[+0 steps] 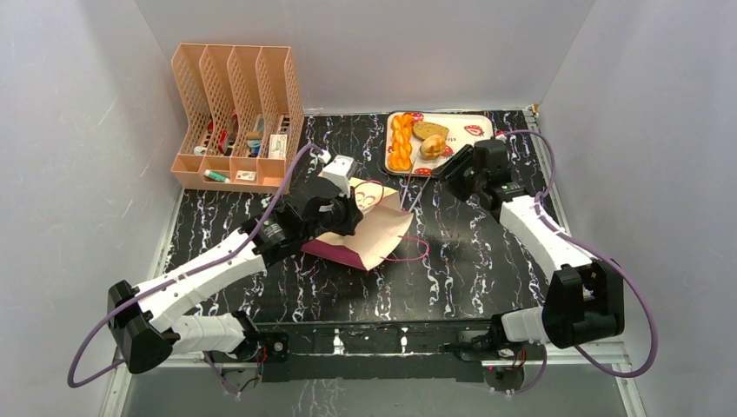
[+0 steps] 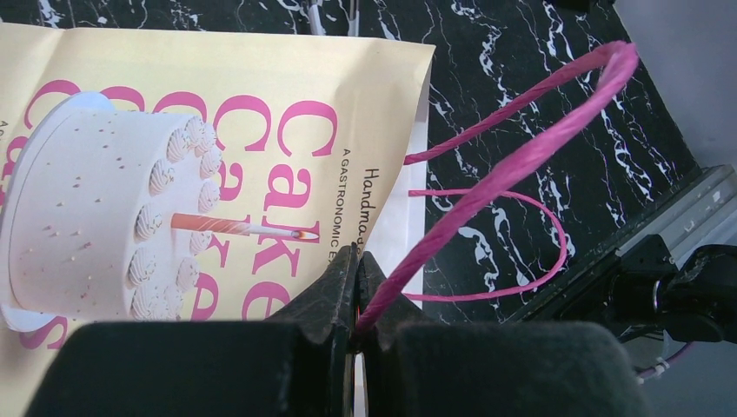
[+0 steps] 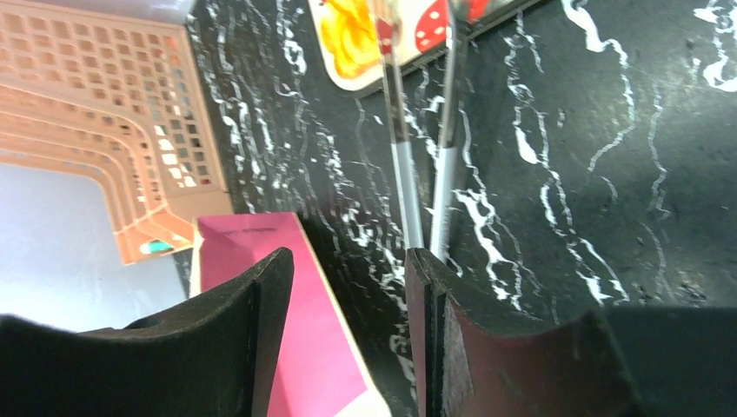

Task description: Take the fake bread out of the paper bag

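The paper bag (image 1: 375, 233) lies on its side on the table, its mouth to the right; how far its inside is empty cannot be seen. My left gripper is shut on the bag's pink cord handle (image 2: 521, 165), above the cake print. A braided bread (image 1: 401, 143), a bread slice (image 1: 431, 130) and a round bun (image 1: 432, 147) rest on the tray (image 1: 469, 120). Near the tray, my right gripper is open with nothing between its fingers. Metal tongs (image 3: 407, 182) show beyond its right finger, their lower ends hidden.
A peach-coloured divided organizer (image 1: 235, 113) with small items stands at the back left. Bare marble-patterned table (image 1: 487, 269) lies to the right and front of the bag. Walls close in the sides and back.
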